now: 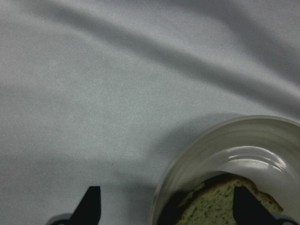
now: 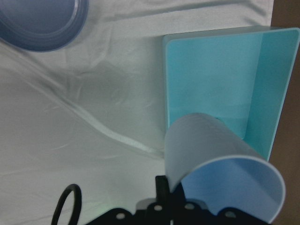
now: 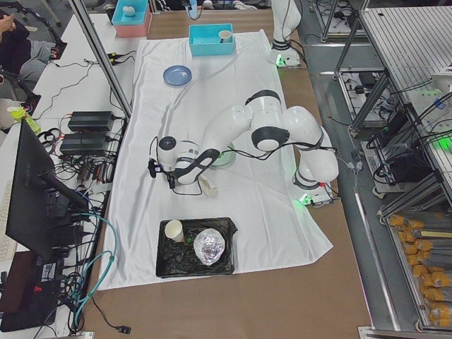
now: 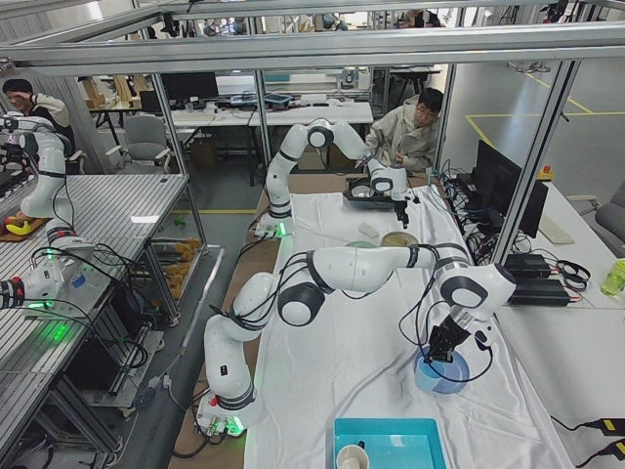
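Note:
My right gripper is shut on a pale blue cup (image 2: 201, 140), held tilted above the near part of a teal bin (image 2: 211, 75). A blue plate (image 2: 37, 23) lies beside the bin. My left gripper stands open over a shallow round dish (image 1: 248, 131) with a slice of bread (image 1: 211, 206) in it, one finger over the bread and the other over cloth outside the dish. In the camera left view the left arm hides most of that dish.
A black lined tray (image 3: 176, 261) with a cream cup (image 3: 174, 230) and a foil bowl (image 3: 209, 246) stands at one end. A white mug (image 3: 225, 36) sits in the teal bin. A green plate (image 3: 224, 159) is partly hidden. Much white cloth is clear.

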